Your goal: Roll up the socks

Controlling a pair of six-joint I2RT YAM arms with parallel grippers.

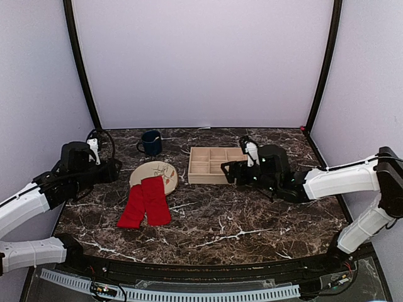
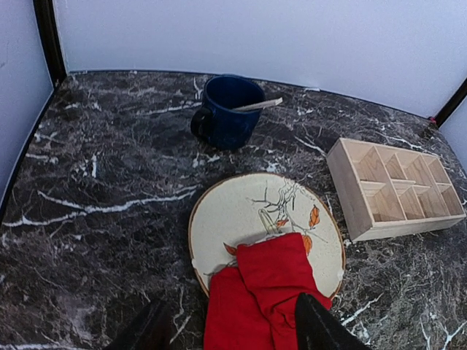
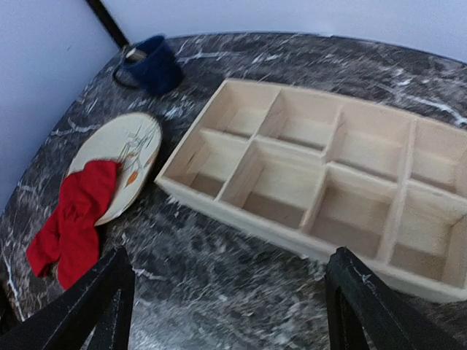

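Two red socks (image 1: pixel 150 202) lie flat and side by side, their upper ends resting on a round cream plate (image 1: pixel 142 171) and their lower ends on the dark table. In the left wrist view the upper part of the socks (image 2: pixel 273 273) overlaps the plate's lower half. My left gripper (image 1: pixel 116 170) is left of the plate, its fingers apart and empty. Above the table in front of the wooden box is my right gripper (image 1: pixel 230 172), also with a gap between its fingers and nothing in it. From the right wrist view the socks (image 3: pixel 80 211) appear far to the left.
A wooden compartment box (image 1: pixel 208 179), empty, stands right of the plate, partly covered by the right arm. Behind the plate is a dark blue mug (image 1: pixel 151 143) with a light stick-like item in it. The front middle and right of the table are bare.
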